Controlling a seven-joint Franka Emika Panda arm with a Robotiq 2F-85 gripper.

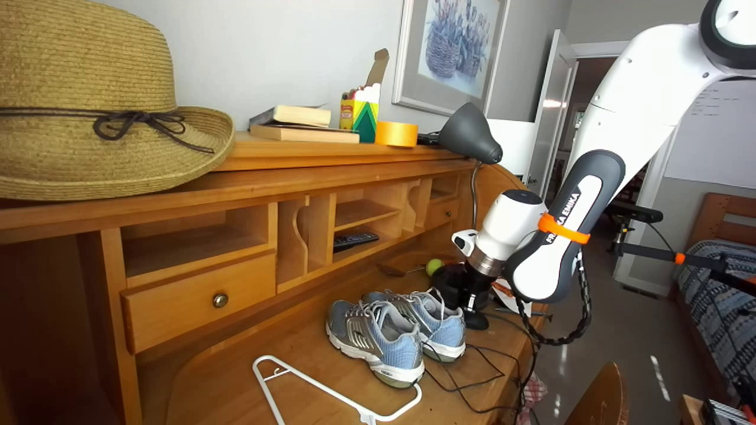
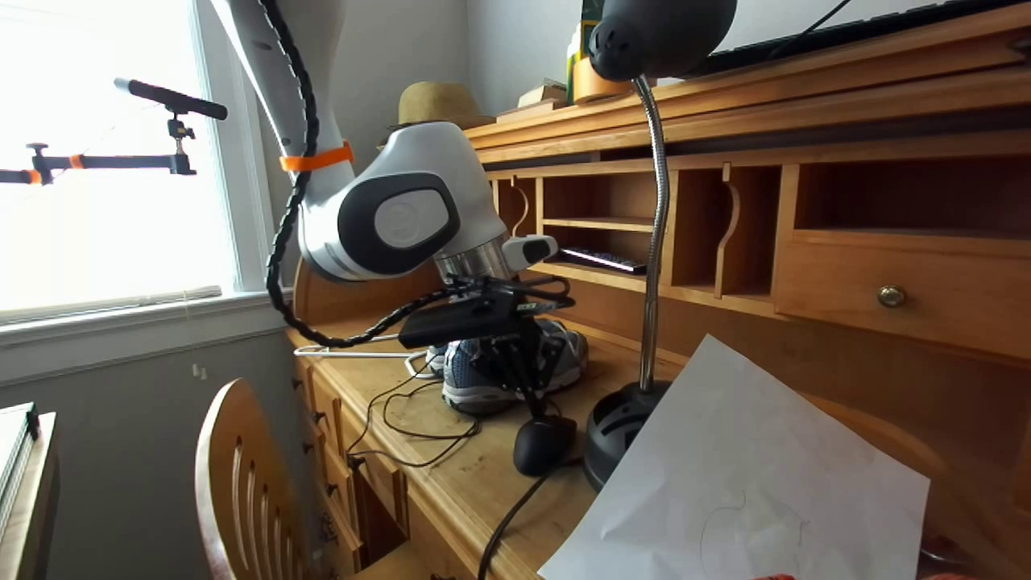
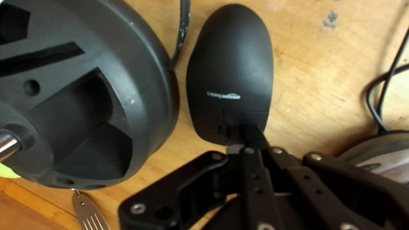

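A black computer mouse (image 3: pixel 231 65) rests on the wooden desk, in the middle of the wrist view. Over its lower end there is my gripper, shut, with nothing seen between its fingers. Whether the tips touch the mouse or hover just above it, I cannot tell. In exterior view 2 the gripper (image 2: pixel 534 404) points down at the far part of the mouse (image 2: pixel 544 445). Exterior view 1 has the mouse (image 1: pixel 475 320) beside a pair of blue-grey sneakers (image 1: pixel 397 340).
Close beside the mouse stands the lamp's black base (image 3: pixel 153 95); its metal neck (image 2: pixel 657 213) rises near my arm. Loose cables (image 1: pixel 460 382) cross the desk. A white hanger (image 1: pixel 322 387) lies by the shoes, and a paper sheet (image 2: pixel 744 464) near the lamp.
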